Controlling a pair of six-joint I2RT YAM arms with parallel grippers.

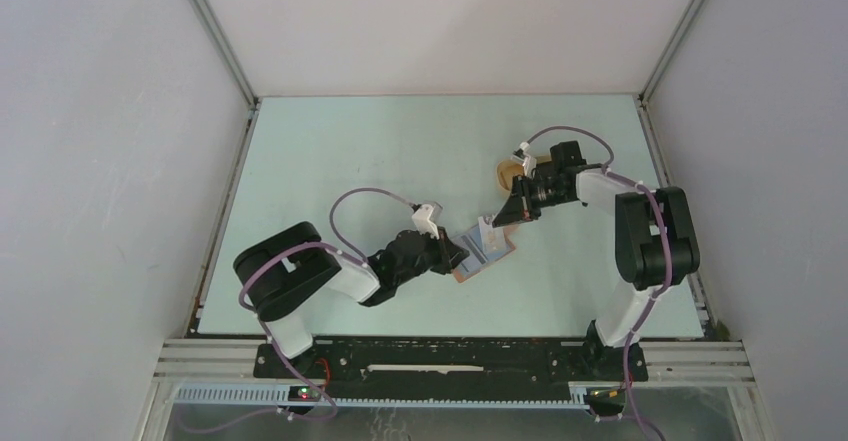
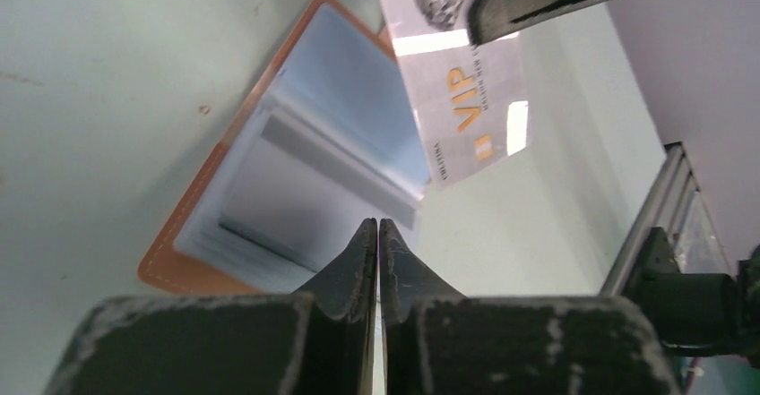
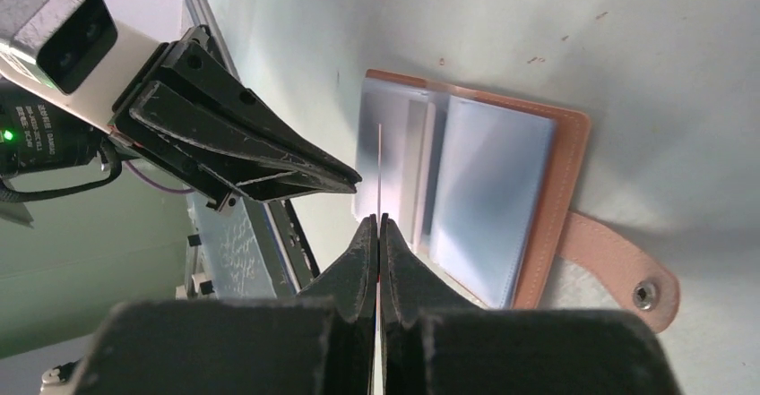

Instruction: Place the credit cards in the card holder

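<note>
The open card holder, brown with clear sleeves, lies flat on the table. My right gripper is shut on a thin card, seen edge-on in the right wrist view. From the left wrist view, that card is pale with "VIP" in gold letters, held above the far part of the holder. My left gripper is shut, nothing showing between its tips, close to the holder's near sleeve. Whether it touches the sleeve, I cannot tell.
A round tan container sits behind the right gripper, partly hidden by it. The holder's strap with its snap sticks out at one end. The left half of the table is clear.
</note>
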